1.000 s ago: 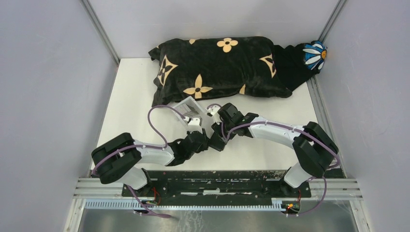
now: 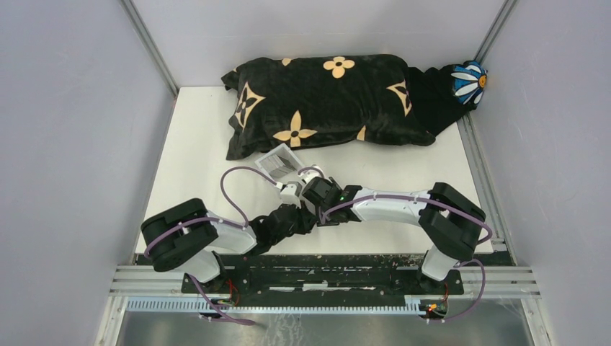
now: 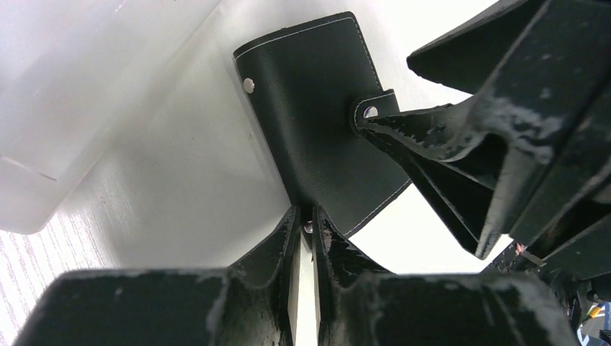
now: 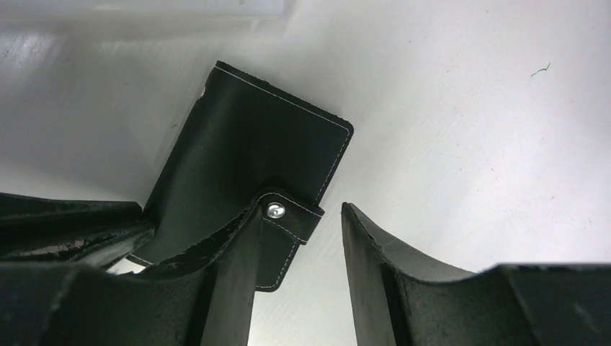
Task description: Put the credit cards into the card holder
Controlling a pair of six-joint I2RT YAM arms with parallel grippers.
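The black card holder [image 3: 310, 94] lies closed on the white table, its strap fastened by a silver snap [image 4: 275, 210]. In the left wrist view, my left gripper has its fingertips close together at the holder's lower corner, by a small stud. A narrow gap shows lower down between those fingers; whether they pinch the edge I cannot tell. My right gripper stands open at the strap, one finger over the holder and the other beyond its edge. From above, the arms hide most of the holder. No credit card can be made out.
A clear plastic tray [image 2: 265, 170] with something striped showing in it sits just behind the holder. Beyond that, a dark flowered cloth [image 2: 324, 101] covers the back of the table. Bare table lies to the right of the holder.
The right arm has moved left and toward the front, over the holder, which now shows less from above. My left gripper has shifted slightly right and forward.
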